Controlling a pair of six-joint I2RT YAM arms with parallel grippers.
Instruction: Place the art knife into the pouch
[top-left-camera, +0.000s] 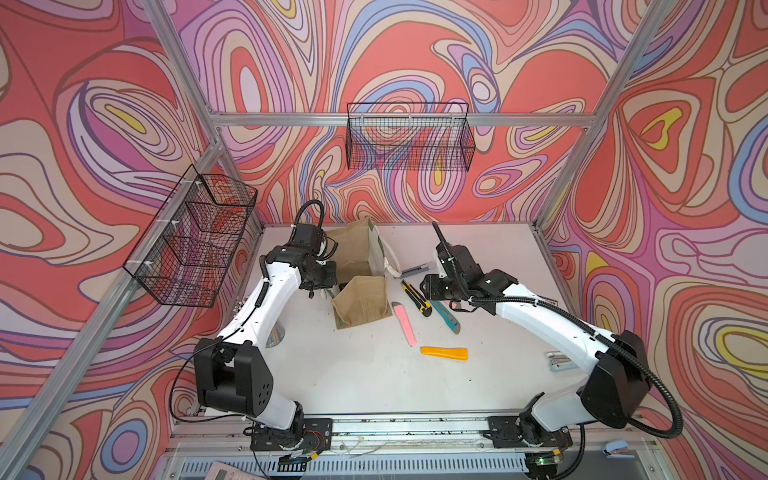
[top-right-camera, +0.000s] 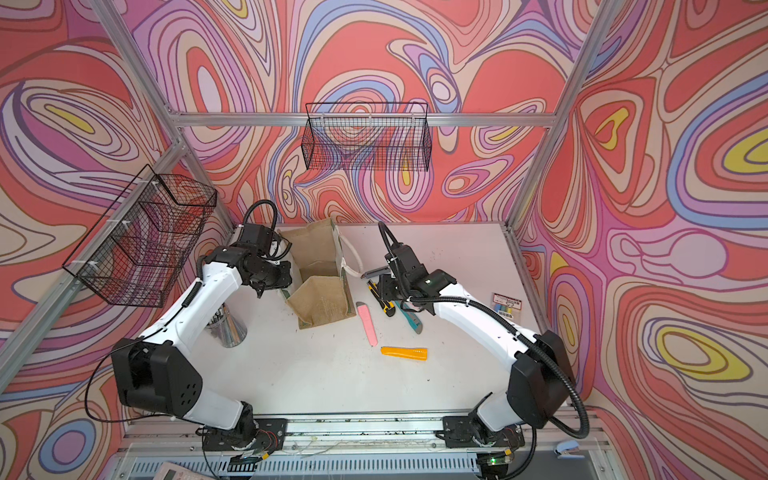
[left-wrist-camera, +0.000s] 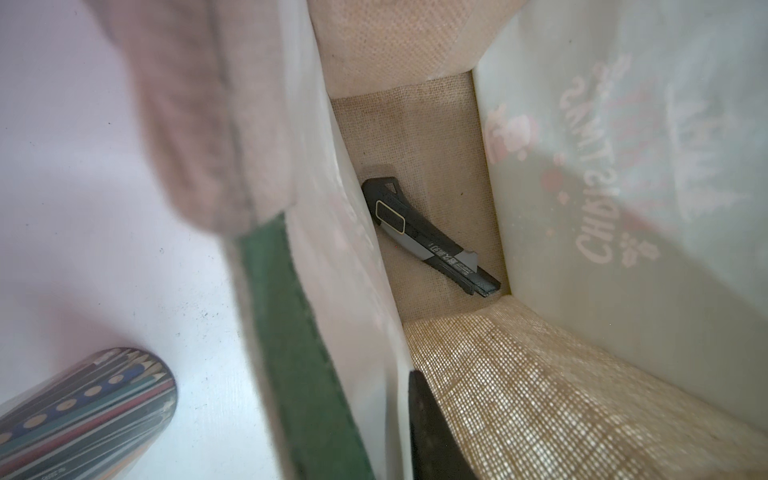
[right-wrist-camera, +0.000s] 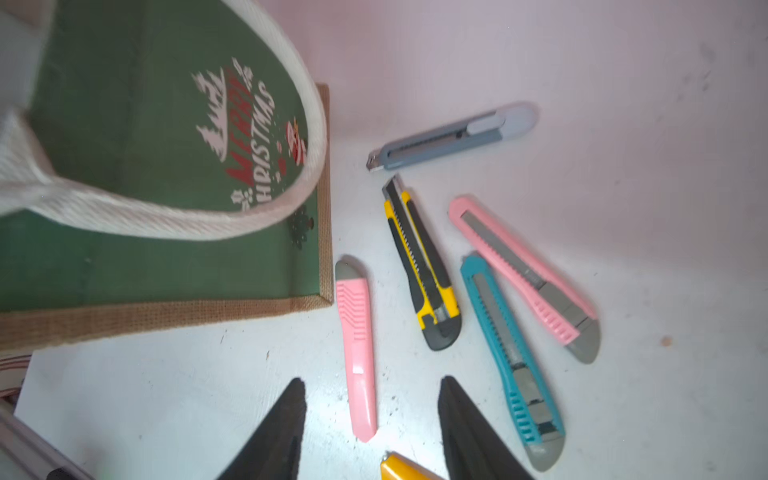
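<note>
The tan burlap pouch (top-left-camera: 361, 302) stands upright with its mouth open. My left gripper (top-left-camera: 326, 284) is shut on its left wall; a dark finger (left-wrist-camera: 432, 436) shows inside the wall in the left wrist view. On the pouch floor lies a black and grey art knife (left-wrist-camera: 428, 240). Over the loose knives hangs my right gripper, its fingers apart and nothing between them. Below it on the table are a yellow-black knife (right-wrist-camera: 422, 264), a teal knife (right-wrist-camera: 512, 360), two pink knives, one upright-lying (right-wrist-camera: 357, 352) and one slanted (right-wrist-camera: 524, 276), and a grey knife (right-wrist-camera: 452, 136).
An orange knife (top-left-camera: 444, 353) lies nearer the table's front. The pouch's white handle (right-wrist-camera: 192, 222) loops out on the right side. A holder of pencils (left-wrist-camera: 104, 408) stands left of the pouch. The front of the table is mostly clear.
</note>
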